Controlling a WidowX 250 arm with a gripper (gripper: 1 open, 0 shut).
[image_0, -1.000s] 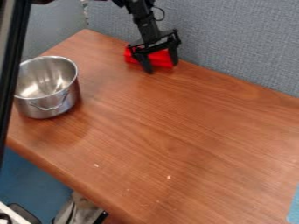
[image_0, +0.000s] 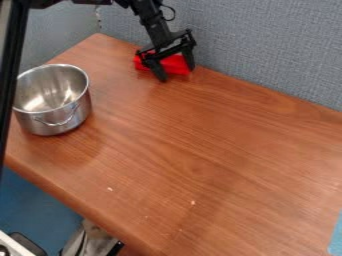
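Observation:
At the back of the wooden table, against the grey partition, a red cloth-like object (image_0: 143, 63) lies partly hidden under my black gripper (image_0: 173, 61). The gripper points down over it, its fingers on or just in front of the red thing; whether they grip it is unclear. A steel pot (image_0: 52, 92) with a handle stands at the left of the table.
The table (image_0: 214, 170) is bare across its middle and right. Grey partitions (image_0: 267, 50) line the back and left. A dark vertical bar runs along the left edge of view.
My gripper has shifted slightly left and up, and the red object appears shifted slightly left with it.

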